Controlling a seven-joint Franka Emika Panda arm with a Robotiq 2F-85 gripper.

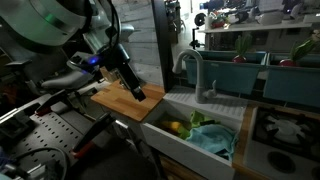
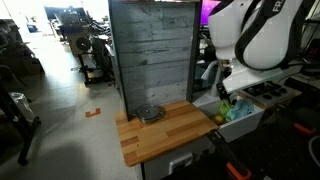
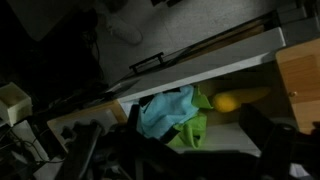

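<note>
A light blue cloth [image 1: 210, 137] lies bunched in the sink basin [image 1: 157, 131], towards its right side. On the basin floor beside it are a green cloth or toy [image 3: 192, 133] and a yellow object [image 3: 240, 98], rounded at one end. My gripper is open above the basin's side in the wrist view, its dark fingers spread with nothing held. From the first exterior view, the gripper hangs over the wooden counter [image 1: 118, 101], left of the basin. Its fingers hide part of the basin in the wrist view.
A grey faucet [image 1: 206, 75] rises behind the basin. To the right is a stove top [image 1: 290, 130]; teal planters [image 1: 225, 76] line the back. A metal bowl [image 2: 148, 112] rests on the counter against the grey wall.
</note>
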